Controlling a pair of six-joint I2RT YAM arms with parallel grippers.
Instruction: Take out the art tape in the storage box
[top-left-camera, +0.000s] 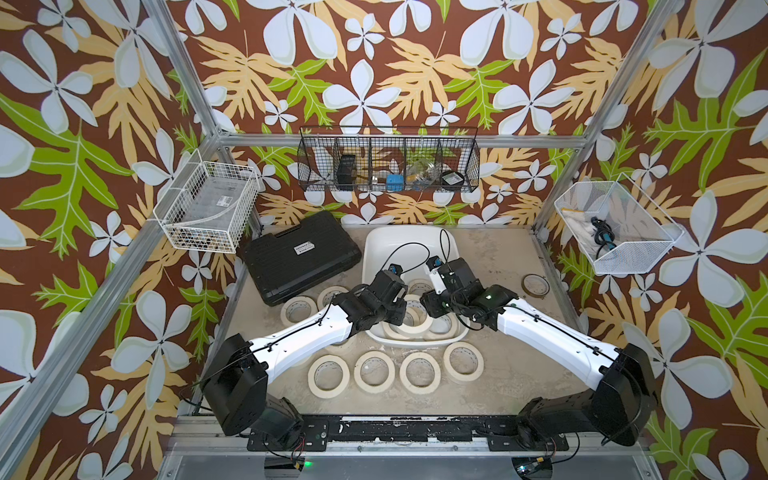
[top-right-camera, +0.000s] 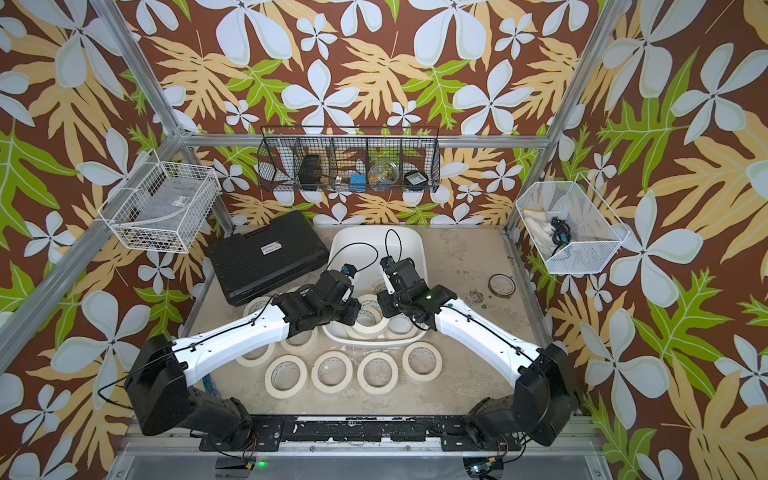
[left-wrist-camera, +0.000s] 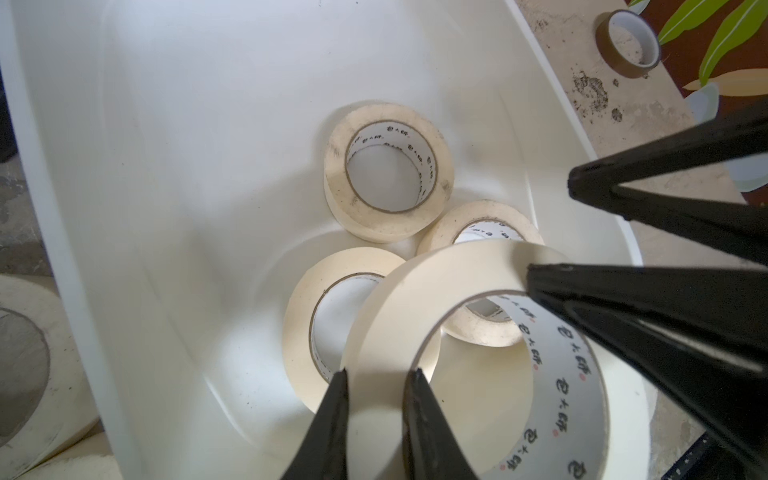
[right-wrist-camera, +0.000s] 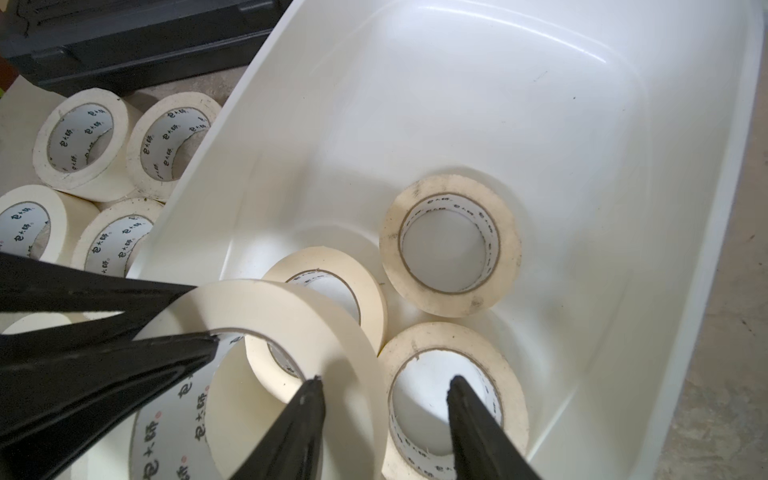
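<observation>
The storage box is a white bin (top-left-camera: 379, 240) in the middle of the table. A cream tape roll (left-wrist-camera: 432, 288) is raised above its floor, tilted, with my left gripper shut on its ring wall. My right gripper stands open at the same roll. In the right wrist view, one of its fingers (right-wrist-camera: 304, 424) overlaps the ring, while the other finger (right-wrist-camera: 480, 424) is clear outside; whether the first touches is hard to tell. Below are three more rolls inside the box, including a smudged one (right-wrist-camera: 400, 216).
Several cream rolls (top-left-camera: 374, 385) lie on the table in front and to the left of the box. A black case (top-left-camera: 300, 256) is at the back left. One brown roll (top-left-camera: 524, 285) lies to the right, with bare table around it.
</observation>
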